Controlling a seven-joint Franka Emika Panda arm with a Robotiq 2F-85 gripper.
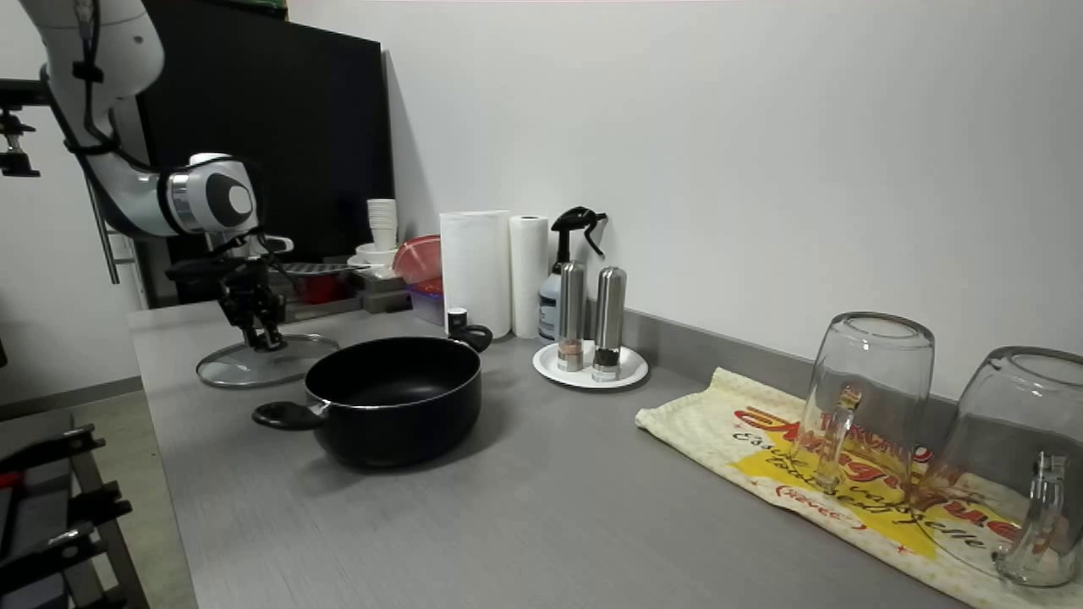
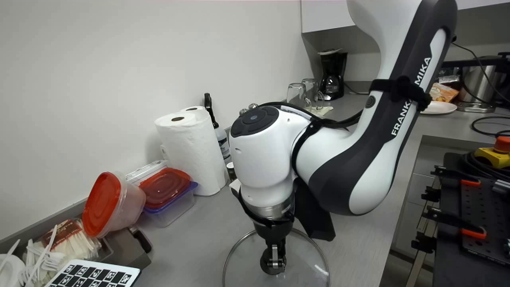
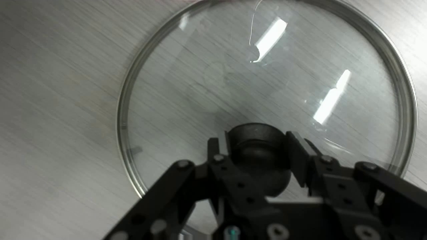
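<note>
A round glass lid with a metal rim lies flat on the grey counter, left of and behind a black pot. Its black knob is caught between the fingers of my gripper, one finger pressed to either side. From the far end, the gripper points straight down over the lid. The black two-handled pot stands uncovered, and its inside looks empty. The lid's rim comes close to the pot's left side in exterior view 1.
Behind the pot stand paper towel rolls, a spray bottle and two mills on a white plate. Upturned glass mugs rest on a cloth at right. The counter's front middle is bare.
</note>
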